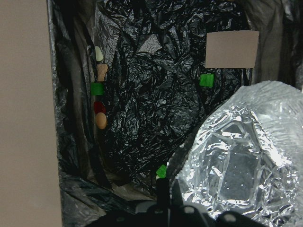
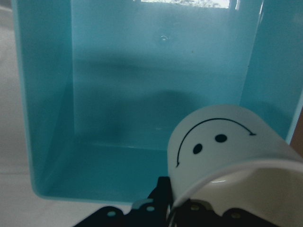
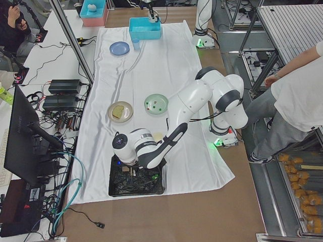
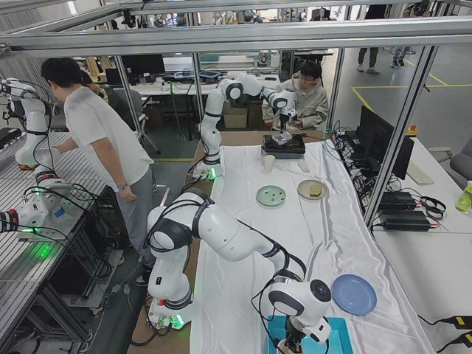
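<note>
My left gripper is shut on a crumpled transparent plastic piece (image 1: 236, 142), held over a tray lined with black plastic (image 1: 156, 94). Small coloured pieces and a cardboard square (image 1: 231, 49) lie in that lining. My right gripper is shut on a white cup (image 2: 213, 137) with a drawn smiley face, tilted over the empty blue bin (image 2: 161, 71). In the camera right view the wrist partly hides that bin.
A tan plate (image 3: 127, 114) with a yellow sponge, a green plate (image 3: 156, 104), a blue plate (image 3: 119, 48) and a small blue cup (image 3: 136, 44) stand on the white cloth. A person stands beside the table.
</note>
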